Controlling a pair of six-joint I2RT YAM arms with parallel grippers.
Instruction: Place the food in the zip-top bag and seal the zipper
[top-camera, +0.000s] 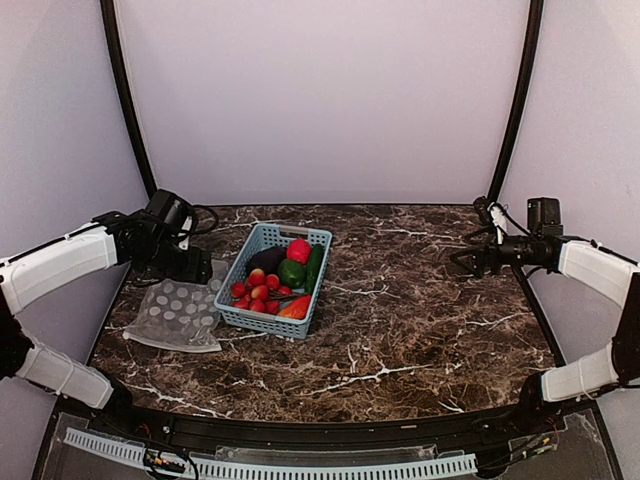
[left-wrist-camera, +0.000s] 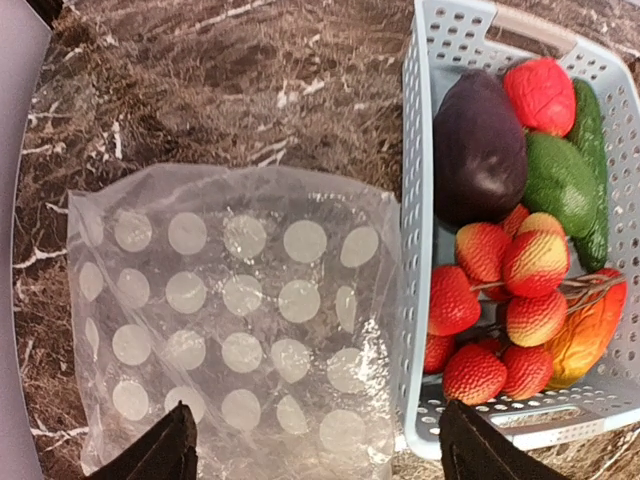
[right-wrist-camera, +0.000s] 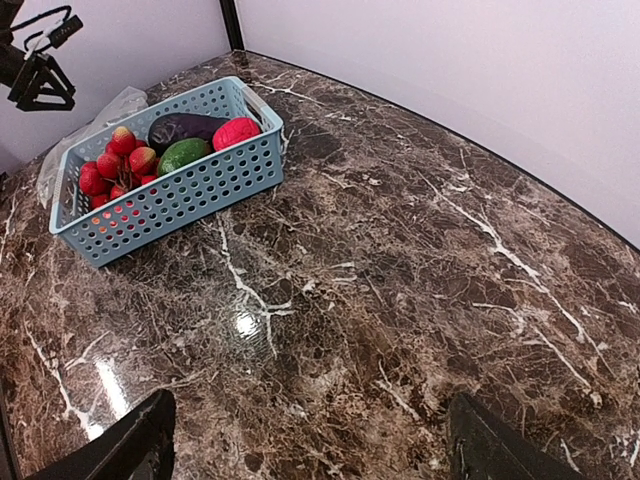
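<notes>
The clear zip top bag (top-camera: 172, 314) with white dots lies flat and empty-looking at the table's left; its lower edge is cut off in the left wrist view. Right beside it stands a light blue basket (left-wrist-camera: 414, 250) of food: an eggplant (left-wrist-camera: 480, 148), a pink-red item (left-wrist-camera: 541, 96), a green avocado-like item (left-wrist-camera: 558, 184), a cucumber (left-wrist-camera: 588, 130), a bunch of red-yellow fruits (left-wrist-camera: 536, 264) and an orange-red item (left-wrist-camera: 588, 335). My left gripper hovers open above the bag, nothing between its fingers. Far to the right, my right gripper is open and empty over bare table.
The marbled table (top-camera: 430, 320) is clear in the middle and on the right. Pale walls (top-camera: 330, 100) close in the back and both sides. A dark rail runs along the front edge.
</notes>
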